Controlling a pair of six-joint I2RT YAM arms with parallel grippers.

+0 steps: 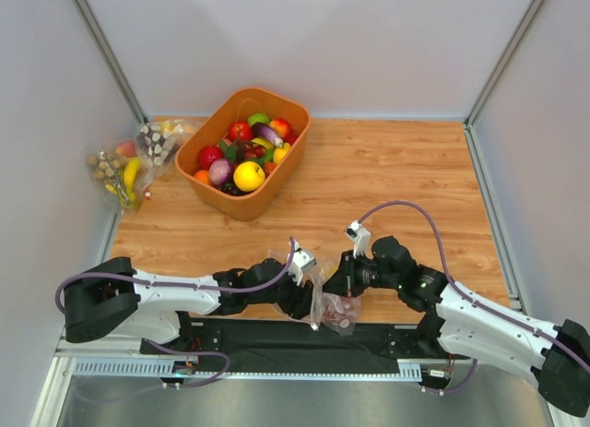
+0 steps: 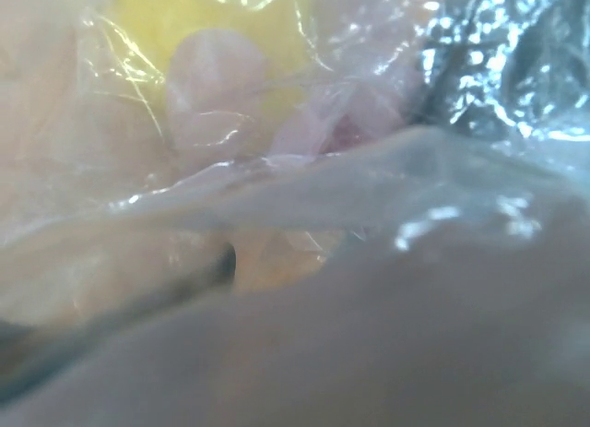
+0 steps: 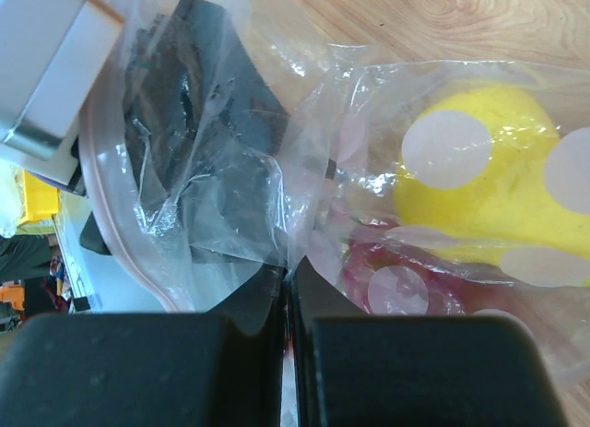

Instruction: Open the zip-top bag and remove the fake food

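The clear zip top bag (image 1: 342,309) lies at the front of the table between both grippers. Yellow food (image 3: 502,155) and red food (image 3: 406,266) show through its dotted film in the right wrist view. My right gripper is shut, and folds of film run to its fingertips. My left gripper (image 1: 302,300) is open at the bag's mouth; its dark fingers (image 3: 217,123) show behind the film, beside the curved zip edge (image 3: 112,233). Blurred film fills the left wrist view, with yellow food (image 2: 212,21) beyond and one dark finger (image 2: 207,268) partly showing.
An orange basket (image 1: 297,173) full of fake fruit and vegetables stands at the back left. Two more filled bags, one with a banana (image 1: 131,176) and one with pale pieces (image 1: 159,143), lie left of it. The table's right side is bare.
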